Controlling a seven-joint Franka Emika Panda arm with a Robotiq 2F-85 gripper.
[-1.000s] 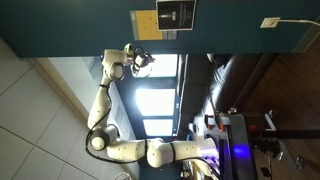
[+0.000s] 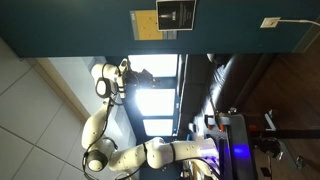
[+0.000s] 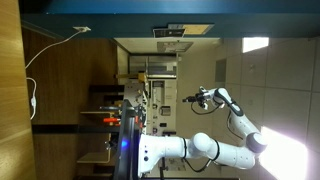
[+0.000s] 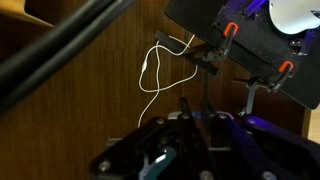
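My gripper point(image 2: 138, 78) is held out at the end of the raised arm, far from the black work table point(image 2: 240, 150). In exterior view 2 the same gripper point(image 3: 188, 99) is a small dark shape against the pale ceiling and wall. Its dark body fills the lower part of the wrist view, over a brown wooden floor point(image 4: 90, 100). The fingers are dark and blurred there, and stand close together. No object is plainly visible in its grasp.
Orange-handled clamps point(image 4: 286, 68) grip the edge of the black table point(image 4: 260, 45). A white cable point(image 4: 157, 62) lies loose on the floor. Two dark parallel bars cross the upper left of the wrist view. The exterior views appear rotated sideways.
In exterior view 1 the wrist and gripper have shifted down and slightly left in the picture, and the gripper's tilt has changed. The table's surroundings look the same.
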